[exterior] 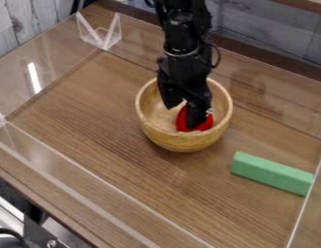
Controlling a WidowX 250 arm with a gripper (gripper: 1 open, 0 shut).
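A yellow bowl (pixel 168 139) sits on the wooden table (pixel 85 165). Inside it lies a red object (pixel 195 121) at the right. My black gripper (pixel 189 107) reaches down from the top into the bowl, its lower end over and partly in front of the red object. Whether its fingers are open or shut cannot be made out.
A green bar (pixel 272 174) lies to the right of the bowl, lower down. The table's left and front are mostly clear. A black wire is at the lower left corner and a pale clear piece (pixel 101 31) is at the upper left.
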